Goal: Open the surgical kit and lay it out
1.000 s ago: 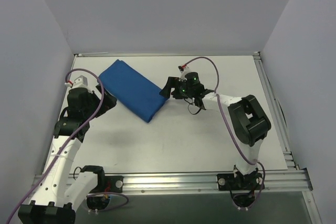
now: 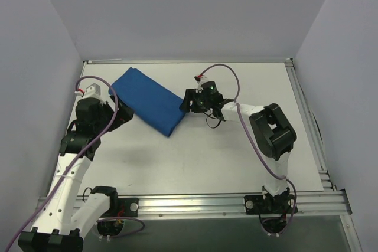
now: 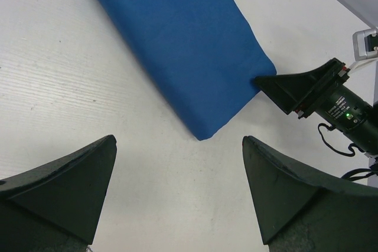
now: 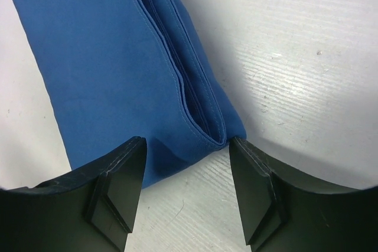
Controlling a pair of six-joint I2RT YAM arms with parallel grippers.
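Note:
The surgical kit, a folded blue cloth bundle (image 2: 147, 100), lies diagonally on the white table. My right gripper (image 2: 186, 104) is at its right end; in the right wrist view the fingertips of my right gripper straddle the layered, stitched edge of the cloth (image 4: 88, 75), part open and low on it. My left gripper stands open above the table at the left side, with nothing between its fingers; the cloth lies ahead of it in the left wrist view.
The white table (image 2: 248, 146) is bare around the cloth, with free room in front and to the right. Metal rails and grey walls bound it on all sides.
My right gripper has shifted slightly left onto the cloth's right end, its arm moving with it. My left arm has stayed in place.

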